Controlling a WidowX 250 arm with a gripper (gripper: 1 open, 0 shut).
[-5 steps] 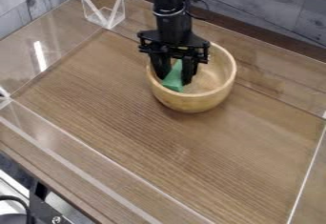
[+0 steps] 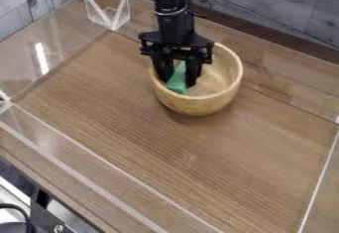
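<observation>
A black robot arm reaches down from the top centre to a tan wooden bowl (image 2: 216,95) on the wooden table. My gripper (image 2: 176,69) is down in the bowl's left part, shut on a green object (image 2: 176,81). The black fingers partly hide the object, so its shape is unclear.
The wooden table (image 2: 146,163) is clear in front and to the right. Clear plastic brackets stand at the upper left and left edge. Grey boards lie beyond the back edge, and a black cable is at the lower left corner.
The gripper and green object have shifted slightly left and up within the bowl, and the bowl has moved very slightly with them.
</observation>
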